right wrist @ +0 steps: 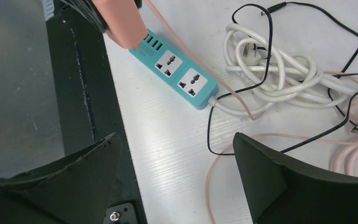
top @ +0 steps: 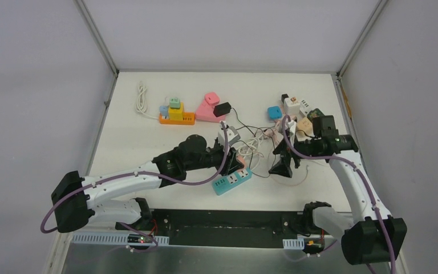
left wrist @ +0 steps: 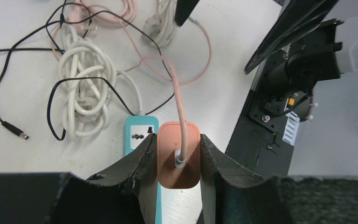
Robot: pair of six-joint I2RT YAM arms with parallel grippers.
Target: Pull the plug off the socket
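Note:
A pink plug (left wrist: 167, 175) with a thin pink cord is gripped in my left gripper (top: 236, 165), its fingers pressed to both sides. In the right wrist view the plug (right wrist: 123, 23) is held above the USB end of the teal socket strip (right wrist: 175, 81), prongs pointing down. Both outlets (right wrist: 168, 63) near the cord end of the strip are empty. On the table the strip (top: 221, 186) lies partly under the left gripper. To the right of it, my right gripper stands open, nothing between its fingers.
A coiled white cable (right wrist: 279, 79) and a black wire (top: 256, 172) lie around the strip's cord end. More plugs and strips sit at the back right, including a blue plug (top: 274, 112). An orange strip (top: 188, 119) is at the back left.

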